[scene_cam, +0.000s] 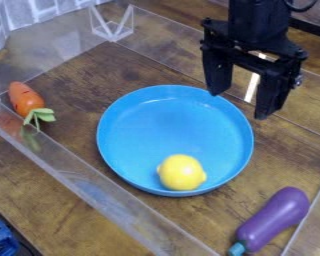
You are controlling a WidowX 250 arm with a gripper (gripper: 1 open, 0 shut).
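My black gripper (247,85) hangs at the upper right, just beyond the back right rim of a blue plate (149,130), its fingers pointing down and apart with nothing seen between them. A yellow lemon (182,172) sits on the front part of the plate. An orange toy carrot (27,100) with green leaves lies at the far left. A purple eggplant (272,218) with a teal cap lies at the front right, apart from the plate.
Clear plastic walls (112,24) border the wooden table (69,170) at the back left and along the front left. A blue object (0,238) shows at the lower left corner. Bare wood lies between the carrot and the plate.
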